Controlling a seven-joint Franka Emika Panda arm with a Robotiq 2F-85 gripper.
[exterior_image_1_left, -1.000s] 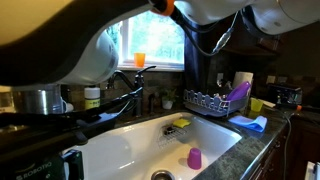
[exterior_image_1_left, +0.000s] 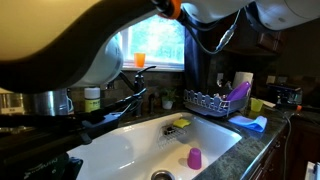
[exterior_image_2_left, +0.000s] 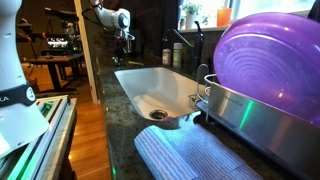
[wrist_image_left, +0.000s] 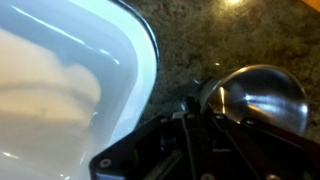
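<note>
In the wrist view, a shiny metal cup or pot (wrist_image_left: 275, 95) lies over the dark counter, its curved inside facing the camera. My gripper is at the near-left edge of that metal piece, shut, with the edge apparently between its fingertips; the exact contact is dark and blurred. To the left in that view is the white sink (wrist_image_left: 60, 90). A pink-purple cup (exterior_image_1_left: 194, 158) stands in the sink near the drain (exterior_image_1_left: 162, 175). My fingers cannot be made out clearly in either exterior view.
A green-yellow sponge (exterior_image_1_left: 181, 122) rests at the sink's back edge. Beyond the sink's right end are a dish rack (exterior_image_1_left: 210, 103) with a purple bowl (exterior_image_2_left: 275, 75) and a blue towel (exterior_image_2_left: 190, 150). Bottles (exterior_image_1_left: 92, 102) and a dark faucet (exterior_image_1_left: 138, 85) line the back.
The arm at the upper left of exterior view 1 has shifted slightly, and its dark lower parts have sunk further out of view. The cup, sponge and towel have stayed put.
</note>
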